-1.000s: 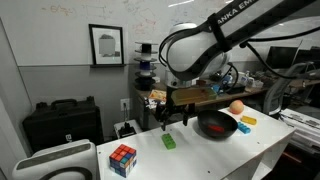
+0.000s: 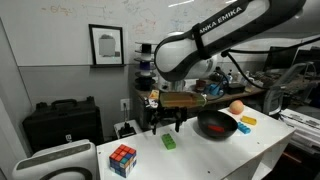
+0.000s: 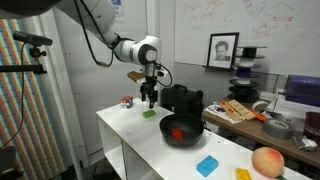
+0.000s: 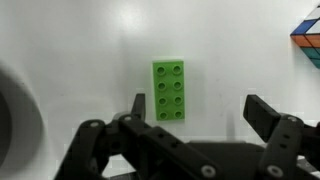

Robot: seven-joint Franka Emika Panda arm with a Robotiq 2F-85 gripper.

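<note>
A green studded block (image 4: 168,90) lies flat on the white table, seen from above in the wrist view. My gripper is open above it, its fingers well apart and nothing held; the block appears nearer the left finger (image 4: 138,106). In exterior view 1 the gripper (image 2: 165,129) hangs over the green block (image 2: 168,141), with a gap of table showing around the block. The same block (image 3: 149,114) shows small under the gripper in exterior view 2.
A Rubik's cube (image 2: 123,160) stands to one side. On the other side is a black pan (image 3: 178,130) with a red block (image 3: 177,134) in it. A blue block (image 3: 207,166), a yellow block (image 3: 243,174) and an orange ball (image 3: 268,161) lie beyond the pan.
Over the last second my gripper has shifted slightly left in exterior view 1, toward the green block. The block and the other objects stay put.
</note>
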